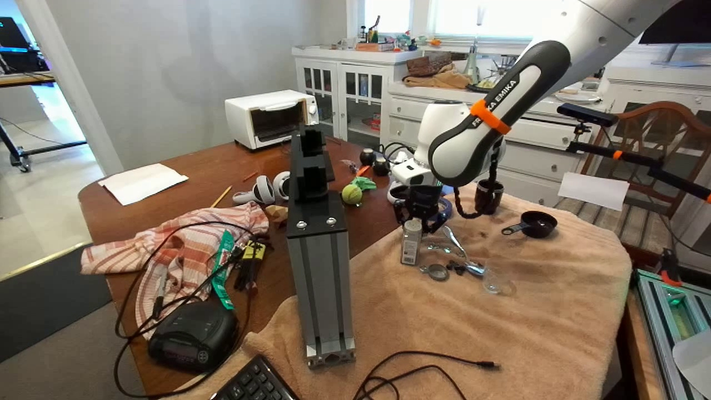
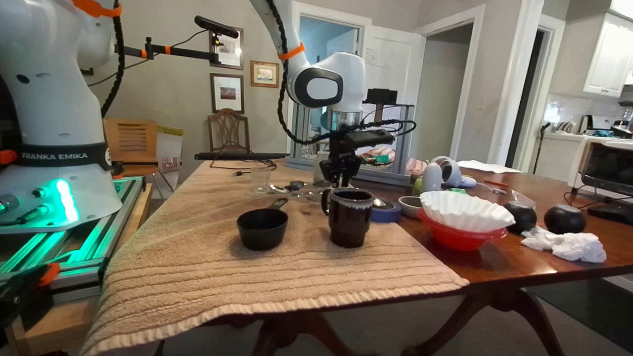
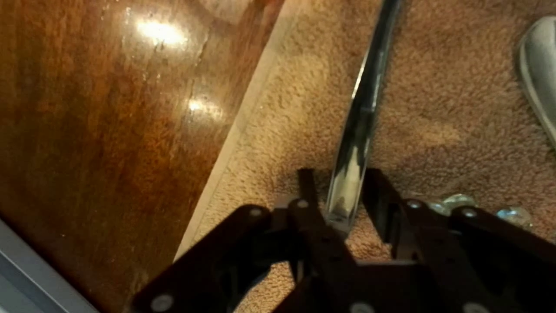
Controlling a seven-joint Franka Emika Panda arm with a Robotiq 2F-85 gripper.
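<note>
In the wrist view a long, shiny metal utensil (image 3: 367, 99) runs from the top edge down between the dark fingers of my gripper. The fingers are shut on the end of its handle; its far end lies outside the picture. Low over the tan towel, my gripper (image 1: 421, 225) is behind a clear bottle with a grey top (image 1: 411, 243). From the other side, the gripper (image 2: 339, 181) shows behind the dark mug (image 2: 350, 219), which hides part of the surface below it.
A second silver utensil (image 1: 463, 253) lies on the towel (image 1: 533, 320) beside small clear and dark bits. A clear cup (image 1: 493, 283) and black measuring cup (image 1: 536, 225) stand to the right. A tall metal frame (image 1: 323, 280) rises left of the bottle. The towel's front right is clear.
</note>
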